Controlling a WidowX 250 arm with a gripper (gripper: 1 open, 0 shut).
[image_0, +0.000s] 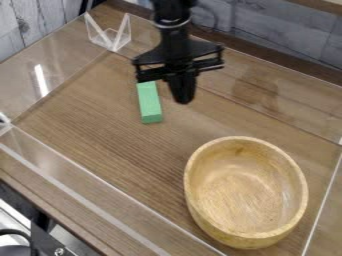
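The black robot gripper (179, 62) hangs over the upper middle of the wooden table, just above and right of a flat green rectangular object (150, 102). The object lies on the table, its upper end close below the gripper's left finger. I cannot make out anything held between the fingers.
A large tan oval bowl (246, 190) takes up the lower right. The wooden table (94, 140) is mostly clear around the green object. A clear plastic piece stands at the back left, and grey walls border the back.
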